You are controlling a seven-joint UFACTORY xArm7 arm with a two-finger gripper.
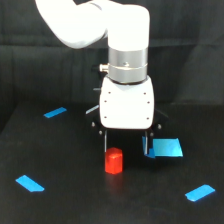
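Observation:
A small red block (114, 161) sits on the dark table, in front of the arm and a little left of the picture's middle. Above and around that spot hangs my white gripper (128, 142), its thin dark fingers spread wide apart. In the picture the left finger overlaps the block's upper left edge; whether it touches cannot be told. A darker blue thing, perhaps a block (150, 153), shows beside the right finger and is partly hidden by it. Nothing is seen held between the fingers.
A light blue patch (168, 147) lies flat at the right, next to the darker blue thing. Blue strips mark the table at the near left (30, 184), near right (200, 192) and far left (55, 112). The table's left side and front middle are clear.

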